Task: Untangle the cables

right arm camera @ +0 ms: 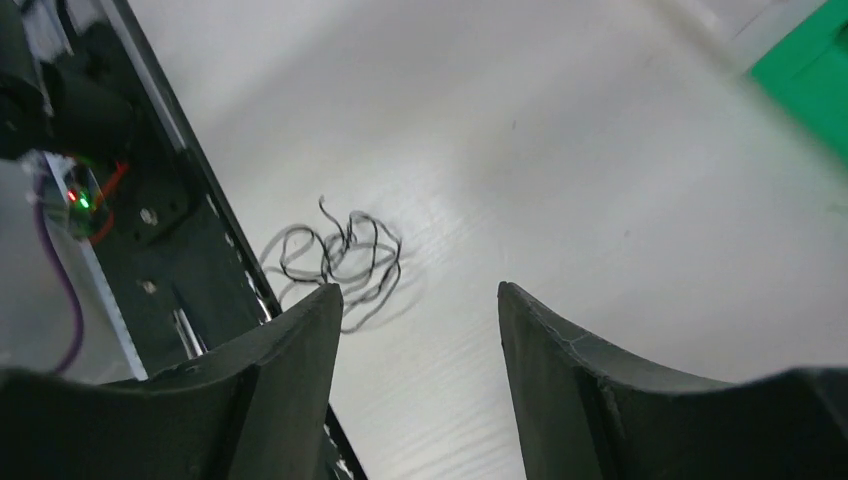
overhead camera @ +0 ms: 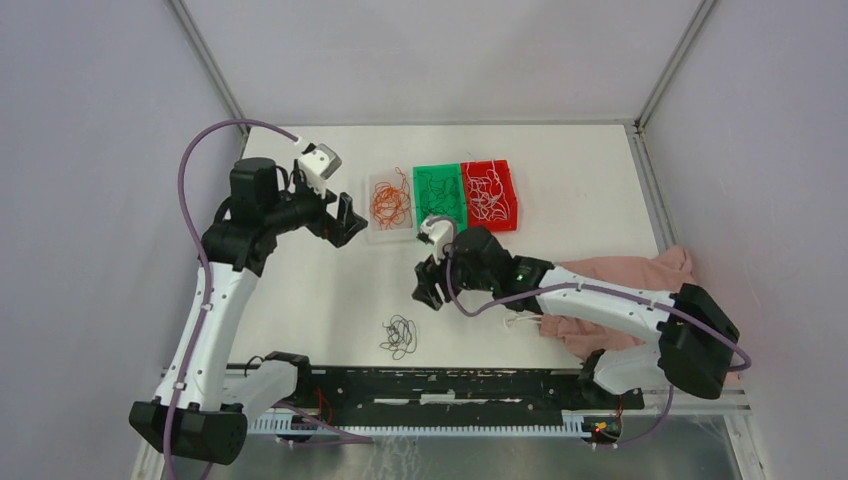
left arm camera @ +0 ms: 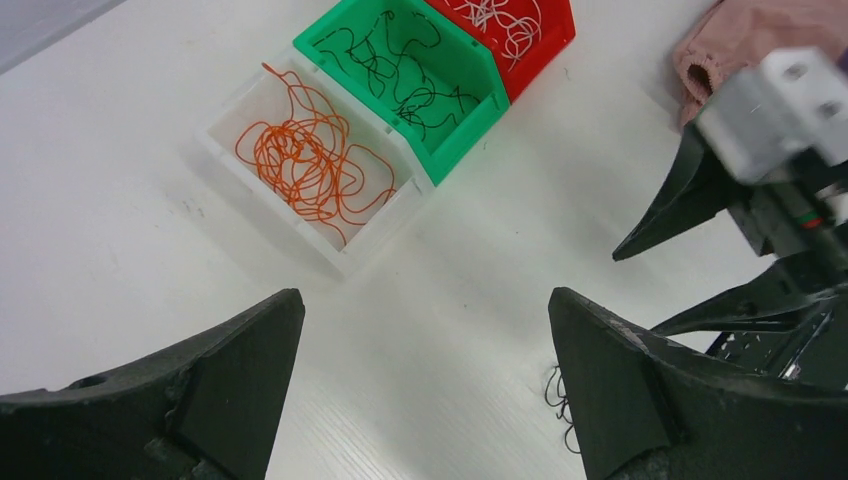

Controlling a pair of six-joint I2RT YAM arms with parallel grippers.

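A loose tangle of dark cable [overhead camera: 399, 337] lies on the white table near its front edge; the right wrist view shows the same dark cable [right arm camera: 345, 255] beyond the left finger. My right gripper [overhead camera: 430, 285] hovers behind and to the right of it, open and empty. Orange cables [left arm camera: 310, 160] fill the white bin, dark cables [overhead camera: 440, 195] lie in the green bin, and white cables [overhead camera: 487, 192] are in the red bin. Left of the bins, my left gripper [overhead camera: 350, 222] hangs open above the table, nothing between its fingers.
The white bin [left arm camera: 225, 140], green bin [left arm camera: 470, 132] and red bin [overhead camera: 512, 205] stand in a row at the back. A pink cloth [overhead camera: 640, 268] covers the front right, partly under the right arm, with a white cable end [overhead camera: 522, 319] beside it. The table's left middle is bare.
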